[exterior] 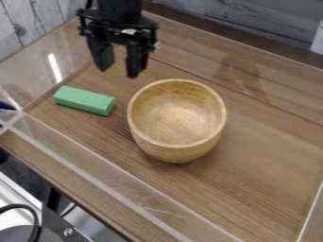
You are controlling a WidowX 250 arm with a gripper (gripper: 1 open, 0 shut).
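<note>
My gripper [116,49], dark and blurred, is over the upper left of the table, with its arm coming in from the top; whether it is open or shut I cannot tell. Below it and a little left lies a green block [83,100]. Right of the block sits a large round wooden bowl [177,137], empty.
The wooden table [252,189] is mostly clear on the right and along the bottom. Dark cables or parts [18,217] show at the lower left edge.
</note>
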